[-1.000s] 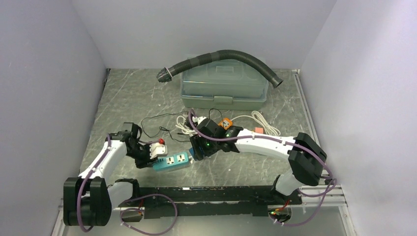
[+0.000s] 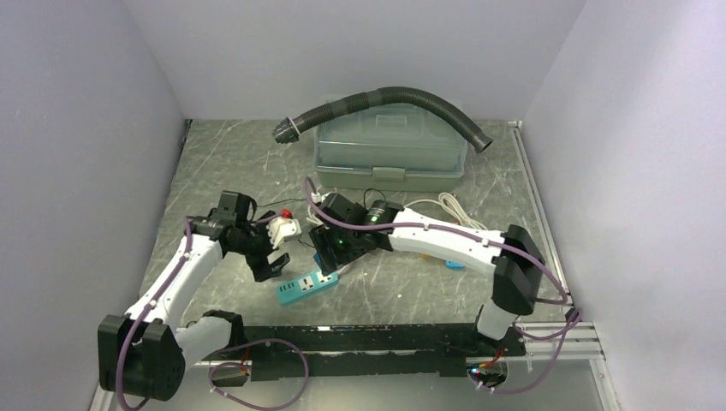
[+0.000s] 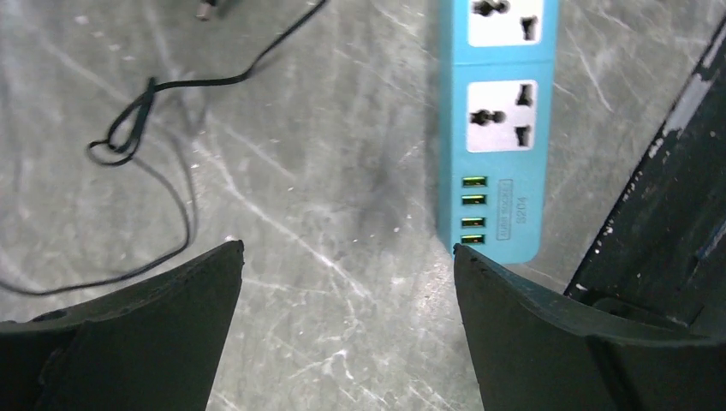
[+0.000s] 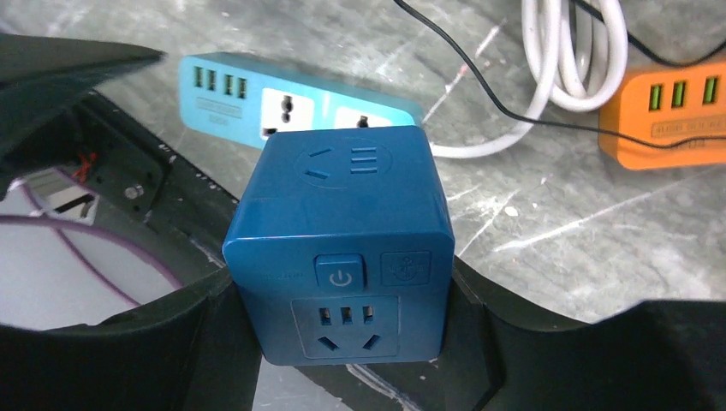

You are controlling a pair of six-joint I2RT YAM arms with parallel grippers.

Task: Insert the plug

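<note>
The teal power strip (image 2: 295, 289) lies on the table between the arms. Its USB end and two socket faces show in the left wrist view, where the strip (image 3: 524, 246) is to the right. My left gripper is open and empty, beside the USB end. One of its dark fingers (image 4: 81, 64) enters the right wrist view at upper left. My right gripper is shut on a blue cube plug (image 4: 342, 193), which overlaps the strip's cable end in that view. The cube's prongs are hidden, and I cannot tell whether it touches the strip.
A black cable (image 3: 188, 83) trails on the table beside the strip. White cord coils (image 4: 574, 64) and an orange power strip (image 4: 633, 124) lie on the right gripper's far side. A translucent bin (image 2: 389, 175) with a black hose (image 2: 394, 96) stands at the back.
My left gripper has opened and come away from the strip's USB end. The strip has shifted right since about a second ago. My right gripper has moved left with the cube toward the sockets.
</note>
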